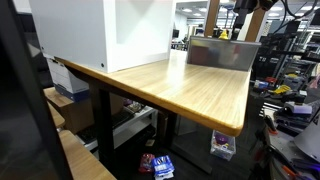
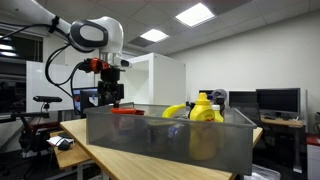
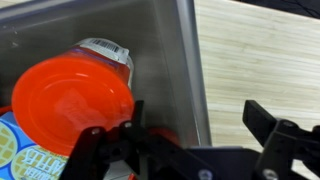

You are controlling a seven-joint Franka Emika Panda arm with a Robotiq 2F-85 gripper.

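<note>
My gripper is open in the wrist view, its two fingers far apart and nothing held between them. The rim of a grey bin [image 3: 190, 70] runs through the gap, with one finger [image 3: 138, 118] over the bin's inside and the other [image 3: 258, 122] over the wooden table. Inside the bin, beside the left finger, is a rounded orange-red object [image 3: 72, 105] with a pale printed label. Exterior view 2 shows the gripper [image 2: 110, 95] above the bin's left part, close to a red item [image 2: 127, 111].
A yellow bottle-like object [image 2: 206, 108] stands up above the bin's rim at the right. Bare wooden tabletop [image 1: 165, 82] lies in front of the bin. A large white box [image 1: 125, 35] stands on the table. A blue box with waffles pictured on it lies in the bin.
</note>
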